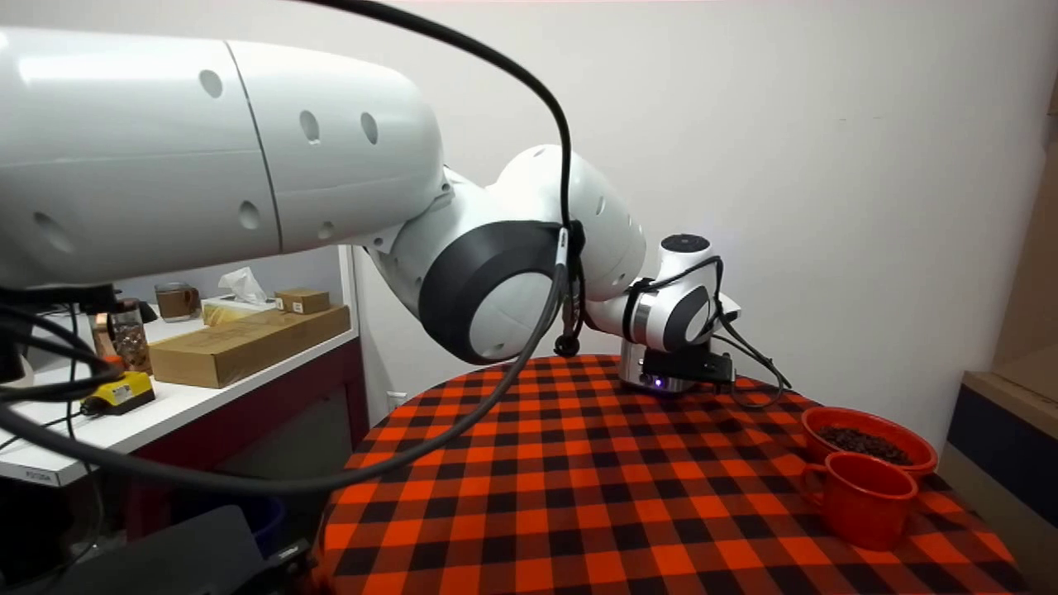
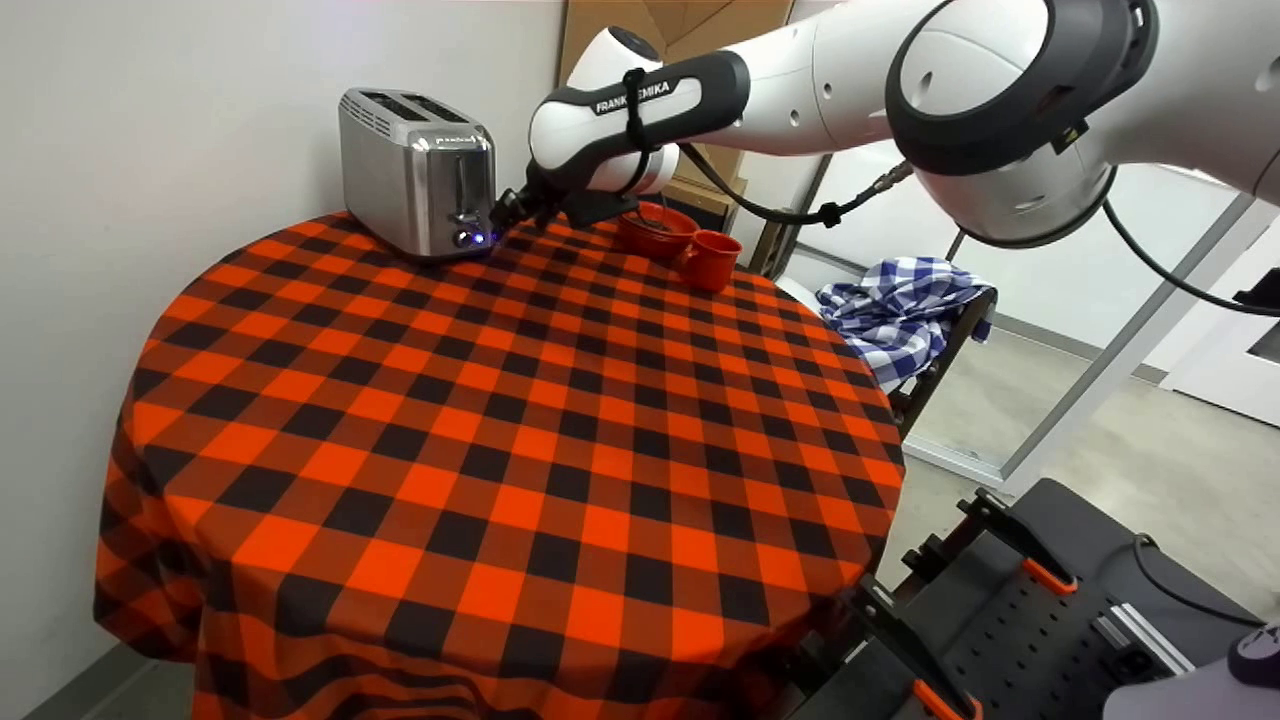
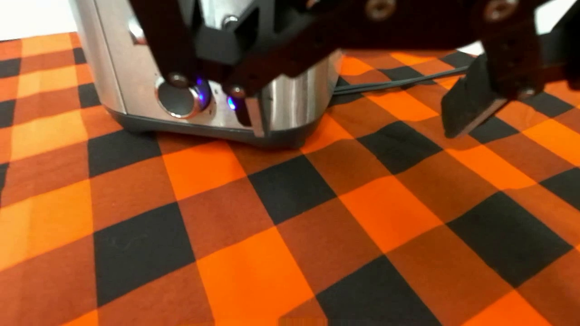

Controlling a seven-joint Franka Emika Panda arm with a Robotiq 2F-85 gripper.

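The silver two-slot toaster stands upright near the wall, its control face turned toward the room. In the wrist view my gripper is open, its two fingers wide apart with nothing between them. The left finger overlaps the toaster's lower right front, close to a blue-lit button; whether it touches cannot be made out. A round knob beside it also glows blue. Over bare cloth, to the right of the toaster, is the right finger. The toaster's top is out of the wrist view.
A red bowl of dark bits and a red mug stand at the table's side. A power cord runs behind the toaster. Most of the checked tablecloth is clear.
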